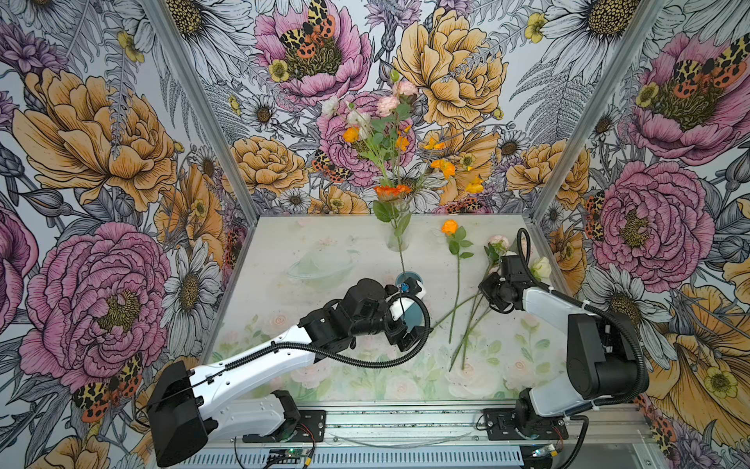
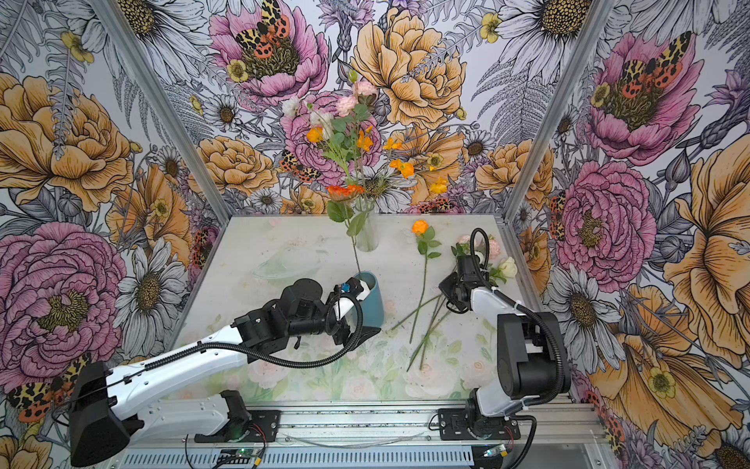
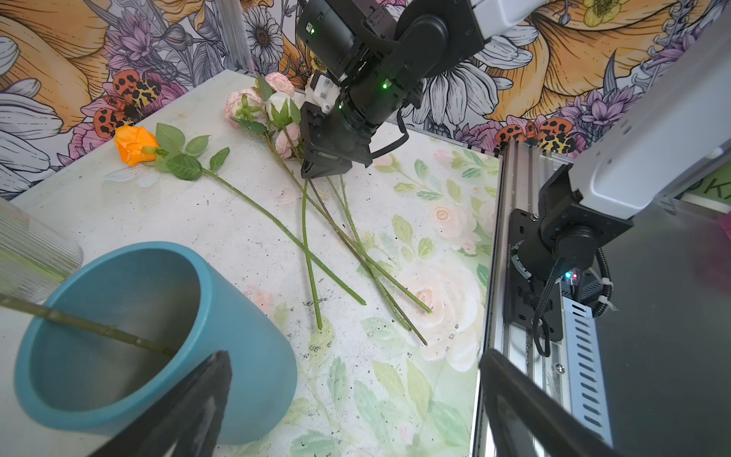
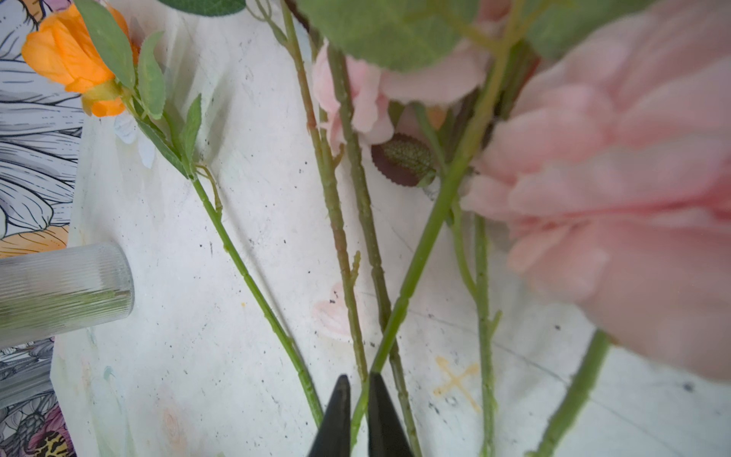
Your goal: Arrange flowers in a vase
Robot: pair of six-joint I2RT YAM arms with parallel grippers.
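Observation:
The blue vase (image 3: 247, 350) stands on the table with one stem (image 3: 91, 327) leaning in it; an orange-red bloom (image 2: 345, 192) tops that stem. My left gripper is open beside the vase, nothing held between its widely spread fingers. Over at the right, my right gripper hangs low over the lying flowers. Its fingertips are a narrow gap apart, with a green stem (image 4: 407, 285) running between them; a firm hold is not visible. Pink blooms (image 4: 609, 190) lie close to that wrist camera. A single orange flower (image 1: 450, 227) lies left of that gripper.
Behind the blue vase stands a clear ribbed glass vase (image 4: 68, 293) with several stems. A white bloom (image 2: 508, 267) lies at the right edge. Crossing stems (image 3: 380, 278) cover the table's right middle. The table's left half holds a translucent greenish object (image 1: 316, 267).

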